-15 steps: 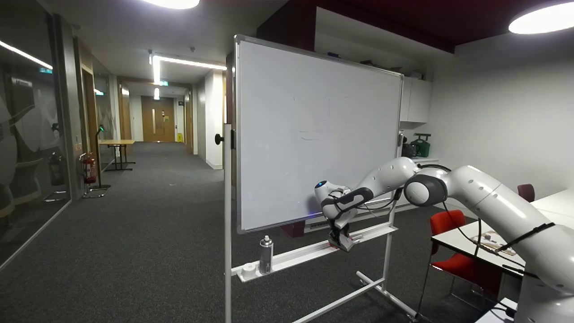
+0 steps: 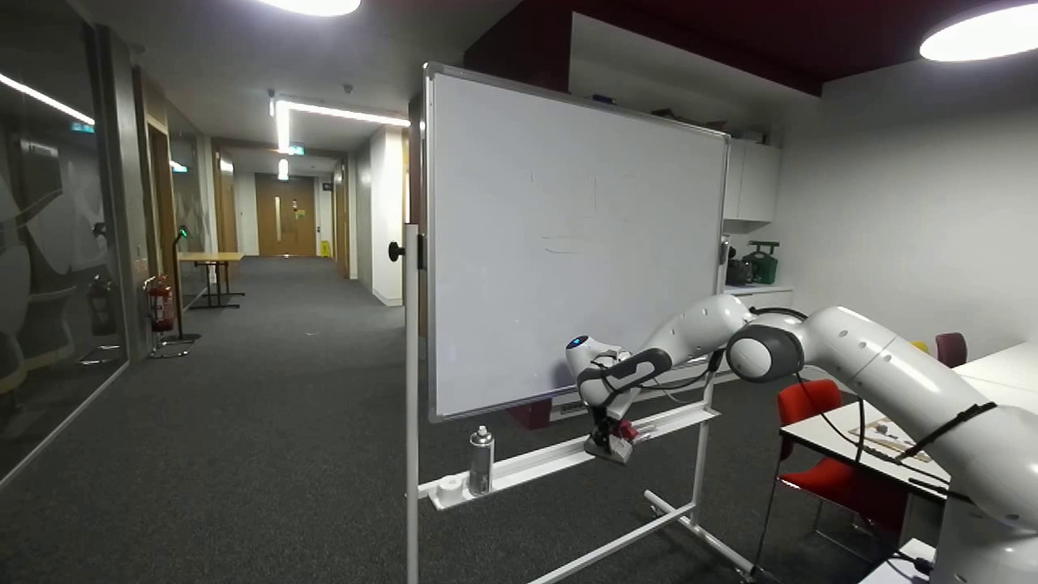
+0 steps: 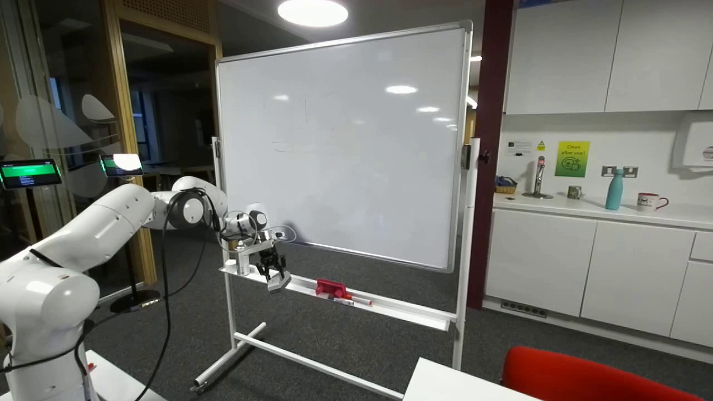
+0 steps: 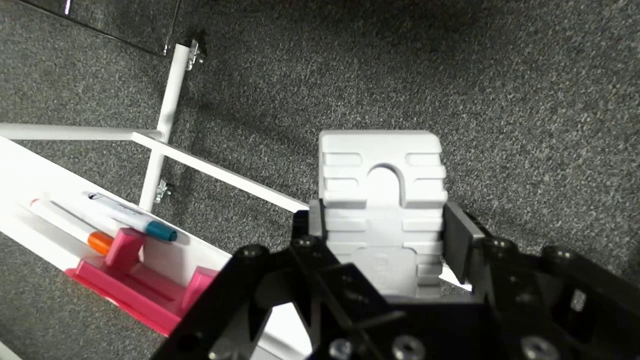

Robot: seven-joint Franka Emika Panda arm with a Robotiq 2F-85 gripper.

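Between the two fingers of my gripper is a pale grey ribbed block, which looks like a whiteboard eraser (image 4: 384, 180); the fingers are shut on its sides. Exterior view 2 has the gripper (image 3: 271, 262) pointing down, with the eraser (image 3: 279, 281) tilted beneath it, near the front of the whiteboard's tray (image 3: 414, 319). Above stands the whiteboard (image 2: 574, 214), carrying a few faint strokes. A red holder (image 4: 162, 288) sits on the tray, to the left of the gripper in the wrist view. I cannot tell whether the eraser touches the tray.
An orange-capped marker (image 4: 66, 221) and a teal-capped marker (image 4: 129, 215) lie beside the holder. A spray can (image 2: 482, 461) and a white roll (image 2: 449, 487) occupy the tray's other end. The stand's upright (image 2: 411, 389) and red chair (image 2: 827, 438) are obstacles.
In exterior view 1 my gripper has dropped a little and shifted left with the eraser. The red holder now shows to its right.
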